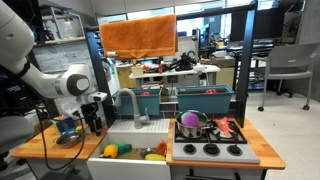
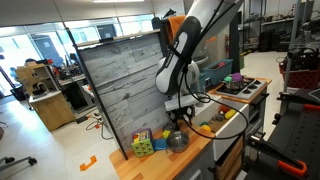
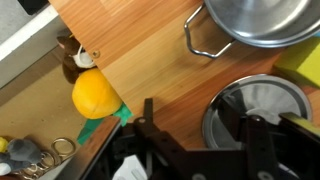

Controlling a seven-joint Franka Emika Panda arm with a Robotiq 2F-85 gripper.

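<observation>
In the wrist view my gripper is open, its dark fingers standing apart with nothing visible held between them. Bare wood shows through the gap. A round, shiny metal lid or dish lies under the right finger, which covers part of it; whether they touch I cannot tell. Beyond it is a metal pot with a wire handle, cut off by the frame's top edge. Exterior view 2 shows a metal pot on the wooden counter, just in front of the arm's lower end. The fingertips are hard to make out in the exterior views.
A yellow-green block sits beside the lid. The open drawer or sink compartment holds several toy foods, among them an orange round one. The faucet rises near the arm. Farther right, a stove carries a coloured pot.
</observation>
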